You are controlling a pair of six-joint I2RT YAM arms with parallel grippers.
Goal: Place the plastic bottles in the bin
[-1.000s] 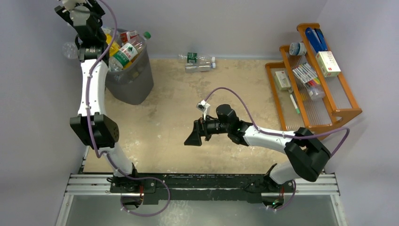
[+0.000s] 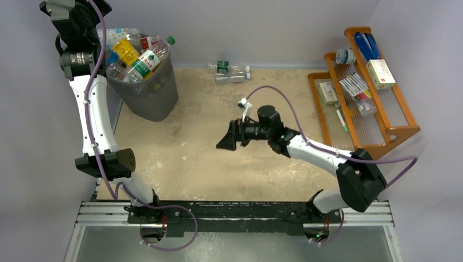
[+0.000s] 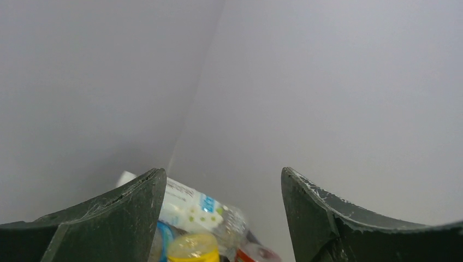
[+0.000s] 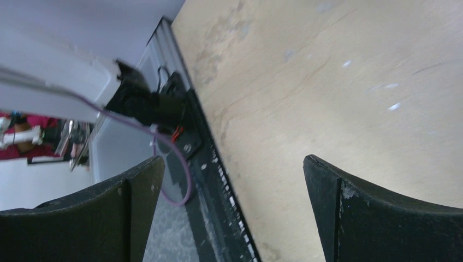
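Observation:
The grey bin (image 2: 147, 103) at back left is heaped with plastic bottles, among them a green-capped one (image 2: 147, 61). Two clear bottles (image 2: 229, 76) lie side by side at the back wall. My left arm reaches up past the bin's left; in the left wrist view its gripper is open above the bottles, nothing between its fingers. My right gripper (image 2: 229, 139) hangs over the middle of the table, open and empty in the right wrist view (image 4: 233, 164).
A wooden shelf (image 2: 401, 131) with boxes, pens and other items stands at the right. The table (image 2: 180, 158) is otherwise clear between the bin and shelf. Walls border the back and sides.
My left arm has swung leftward at the bin, uncovering more bottles. My right gripper has moved slightly up the picture, toward the back.

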